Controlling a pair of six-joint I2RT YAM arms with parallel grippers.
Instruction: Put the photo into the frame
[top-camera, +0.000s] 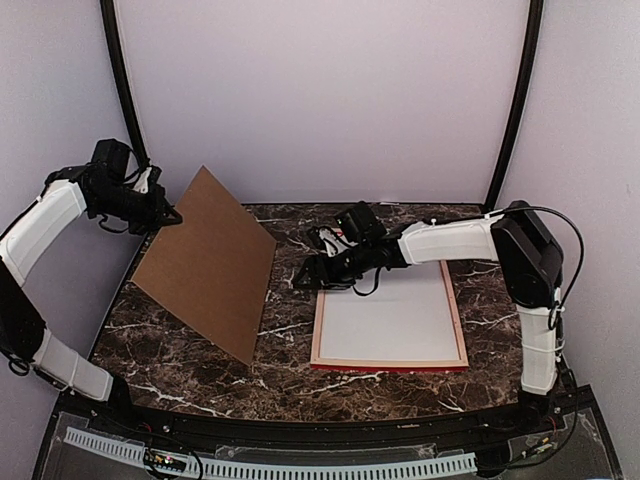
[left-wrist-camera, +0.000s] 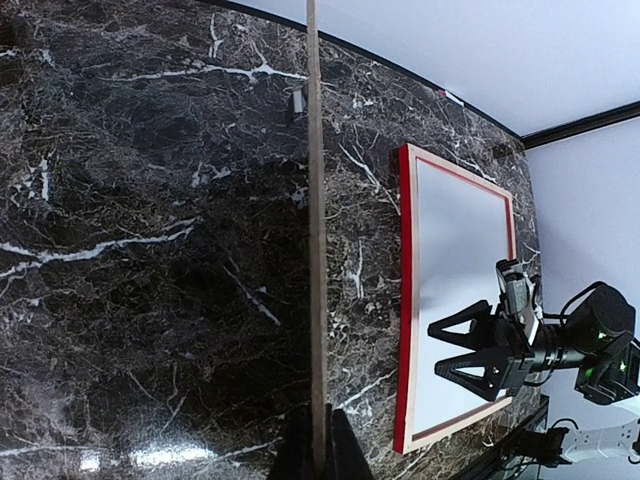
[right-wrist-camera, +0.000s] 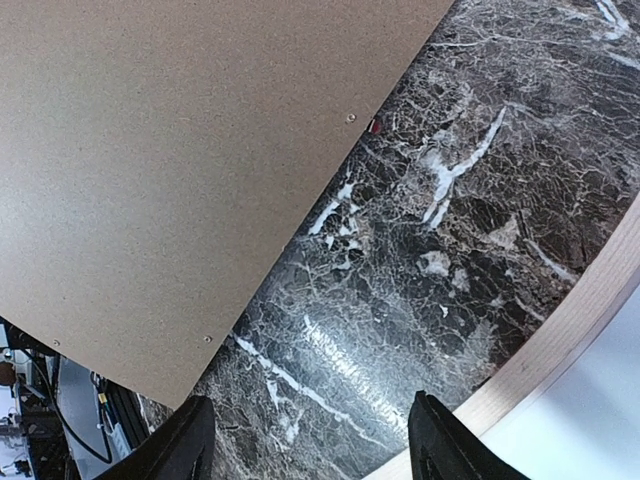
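Observation:
A brown backing board (top-camera: 205, 265) hangs tilted on the left, my left gripper (top-camera: 160, 210) shut on its edge; in the left wrist view the board (left-wrist-camera: 316, 250) is seen edge-on, and it fills the upper left of the right wrist view (right-wrist-camera: 170, 150). The frame (top-camera: 459, 340), with a light wooden rim, red side and white surface (top-camera: 390, 320), lies on the right of the table. My right gripper (top-camera: 320, 265) is open above the frame's left side, apart from the board, nothing between its fingers.
The dark marble table (top-camera: 170, 385) is bare between board and frame and along the front. Walls stand at the back and both sides.

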